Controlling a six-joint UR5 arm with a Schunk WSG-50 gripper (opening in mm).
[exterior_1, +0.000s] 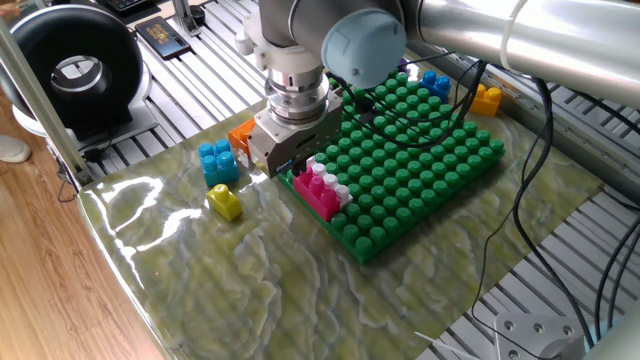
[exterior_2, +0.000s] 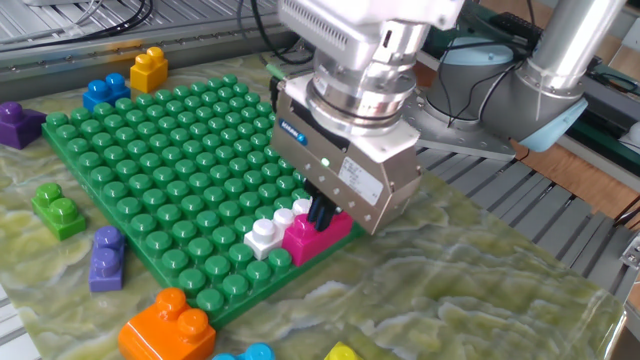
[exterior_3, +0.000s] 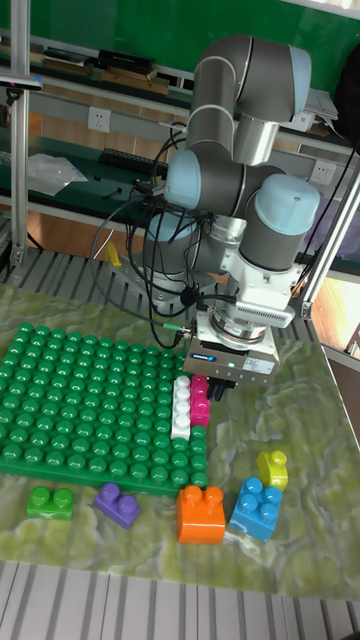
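Observation:
The green studded baseplate (exterior_2: 150, 185) lies flat on the table. At its edge sits a long pink brick (exterior_1: 318, 194), with a white brick (exterior_2: 265, 236) alongside it on the plate. My gripper (exterior_2: 320, 208) points down at one end of the pink brick, its dark fingers overlapping that brick in exterior view 2. In exterior view 3 the gripper (exterior_3: 219, 390) also appears at the pink brick's far end (exterior_3: 200, 388). The fingertips are small and dark; whether they stand apart, or touch the brick, is unclear.
Loose around the plate are orange (exterior_3: 200, 516), light-blue (exterior_3: 256, 510), yellow (exterior_3: 273, 469), violet (exterior_3: 117, 506), lime-green (exterior_3: 50, 502), purple (exterior_2: 18, 126), dark-blue (exterior_2: 105, 92) and amber (exterior_2: 149, 70) bricks. Bare mat (exterior_1: 270, 290) stretches in front of the plate.

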